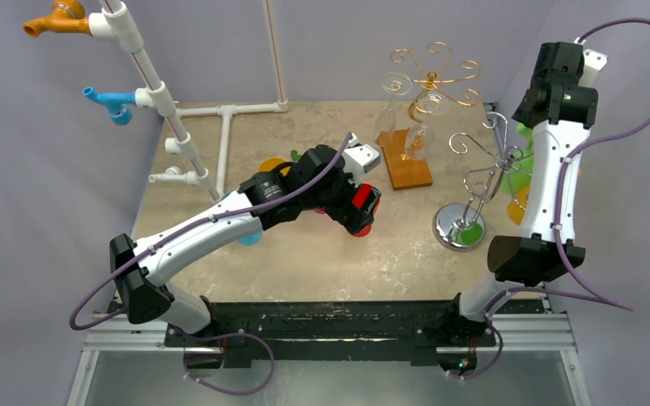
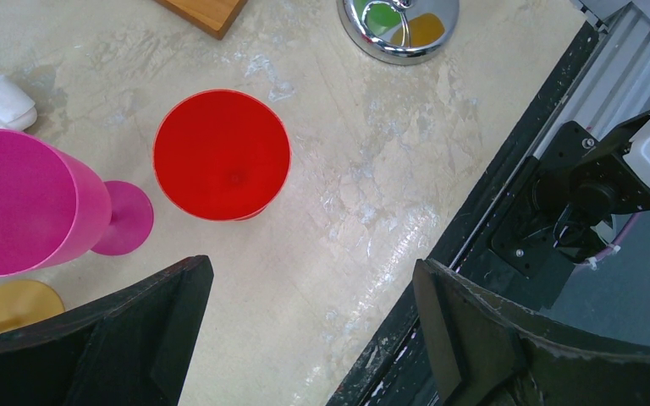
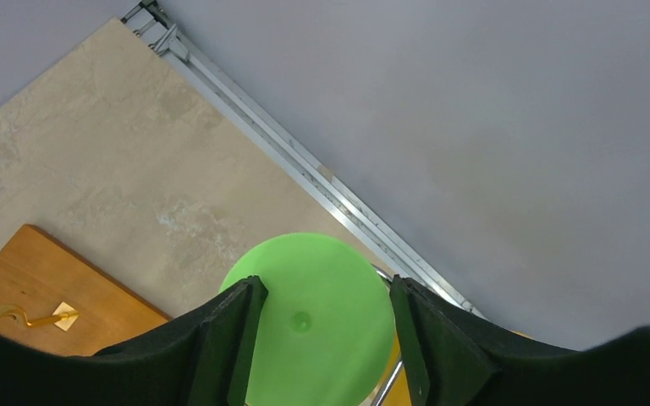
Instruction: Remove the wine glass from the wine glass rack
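A chrome wine glass rack [image 1: 478,182] stands at the right of the table, with a green wine glass [image 1: 518,179] and a yellow one [image 1: 518,205] at its right side. In the right wrist view, the green glass's round foot [image 3: 322,326] faces the camera between the spread fingers of my right gripper. The fingers overlap its edges in that view; whether they touch the glass cannot be told. My left gripper is open and empty, near a red wine glass [image 2: 220,156] on the table.
Behind the chrome rack is a gold rack on a wooden base [image 1: 406,165], bearing clear glasses [image 1: 419,139]. A pink glass [image 2: 17,203] stands near the red one. White pipes [image 1: 224,152] occupy the left side. The front middle of the table is bare.
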